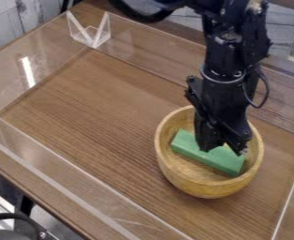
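Observation:
A round wooden bowl (207, 185) sits on the table at right of centre, with a green block (213, 157) lying in it. My black gripper (210, 139) hangs over the back of the bowl, its tips just above the block. It looks shut, with nothing visible between its fingers. Whether the tips touch the block is unclear.
The wooden table (80, 127) is mostly bare to the left of the bowl. A small clear plastic object (90, 31) stands at the back left. Dark items lie at the bottom left edge.

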